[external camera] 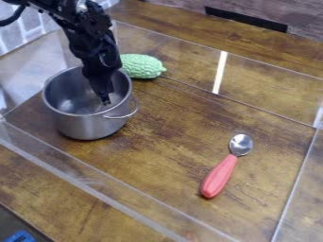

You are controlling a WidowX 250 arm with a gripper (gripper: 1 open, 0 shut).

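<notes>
A steel pot (78, 121) with a wire side handle sits on the wooden table at the left. The black gripper (106, 87) reaches down from the top left into the pot's back right part; its fingertips are partly hidden against the dark interior, and nothing held shows.
A green knobbly object (142, 66) lies just behind the pot to the right. A spoon with a red handle (222, 170) lies at the lower right. The middle and upper right of the wooden table (240, 85) are clear.
</notes>
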